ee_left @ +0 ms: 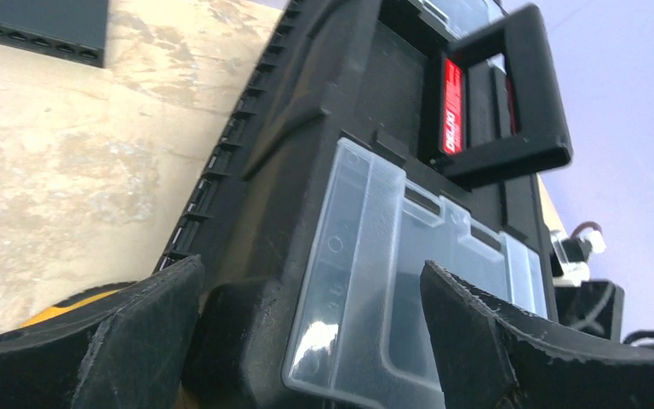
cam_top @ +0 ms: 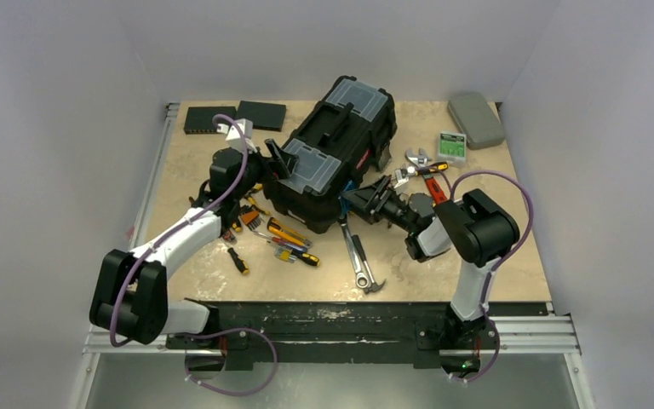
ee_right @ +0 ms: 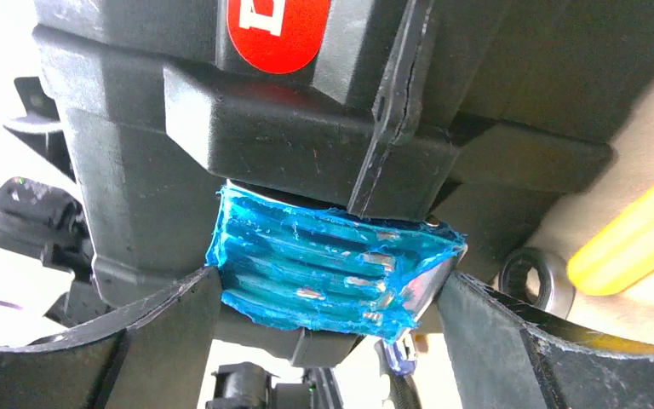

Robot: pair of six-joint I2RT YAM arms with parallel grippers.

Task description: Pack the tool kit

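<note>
The black toolbox (cam_top: pixel 341 128) with clear lid compartments (ee_left: pixel 358 273) lies diagonally on the table. My left gripper (cam_top: pixel 281 162) is open at its near-left end, its fingers either side of the box's corner and lid. My right gripper (cam_top: pixel 366 196) is open at the box's near-right end, its fingertips around a blue-taped latch (ee_right: pixel 324 264) on the box's side. Loose screwdrivers (cam_top: pixel 238 262), a wrench (cam_top: pixel 354 256), a hammer (cam_top: pixel 366 273) and a yellow-handled tool (cam_top: pixel 285 232) lie in front of and beside the box.
Two dark flat boxes (cam_top: pixel 260 115) lie at the back left; a grey case (cam_top: pixel 475 119) and a green-filled clear box (cam_top: pixel 451 149) at the back right. More tools lie right of the toolbox. Bare table shows along the front right.
</note>
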